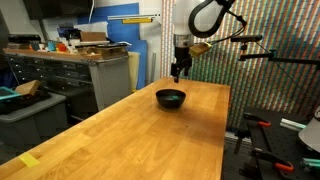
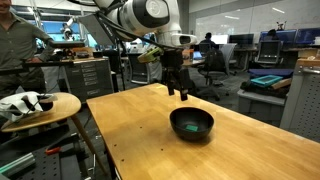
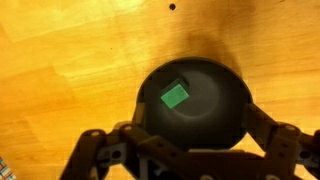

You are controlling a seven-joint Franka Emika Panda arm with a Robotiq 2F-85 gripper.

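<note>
On the wooden table sits a round black bowl, upright, with a small green block lying on its floor; in exterior view 2 the bowl shows only a bit of green inside. My gripper is open above the bowl, its dark fingers spread wide at the lower part of the wrist view. Nothing is between them. In exterior view 1 the gripper hangs clear above the bowl's rim, slightly to its right.
The wooden table is clear in front of the bowl and to both sides. A strip of yellow tape marks its near left corner. A dark workbench stands behind.
</note>
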